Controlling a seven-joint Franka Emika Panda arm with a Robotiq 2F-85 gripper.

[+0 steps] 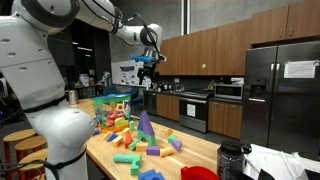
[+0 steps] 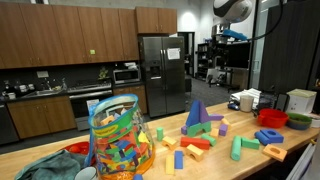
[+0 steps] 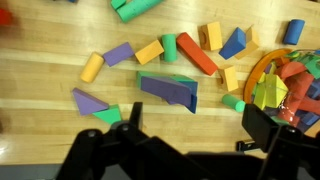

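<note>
My gripper stands open high above the wooden table, its dark fingers wide apart at the bottom of the wrist view, with nothing between them. Below it in that view, a tall purple block (image 3: 167, 91) rises with green blocks against it. Around it lie an orange block (image 3: 149, 51), a red block (image 3: 197, 54), a green cylinder (image 3: 169, 47) and a purple triangle (image 3: 89, 102). A clear tub of coloured blocks (image 2: 120, 135) stands near the front in the second exterior view. The arm's gripper end (image 1: 147, 68) hangs well above the blocks in the first exterior view.
A red bowl (image 1: 199, 173) and a black canister (image 1: 231, 158) stand at the table's near right. A green bowl (image 2: 298, 121) is at the right in the second exterior view. The table's left part (image 2: 30, 157) holds a green cloth and a red dish there.
</note>
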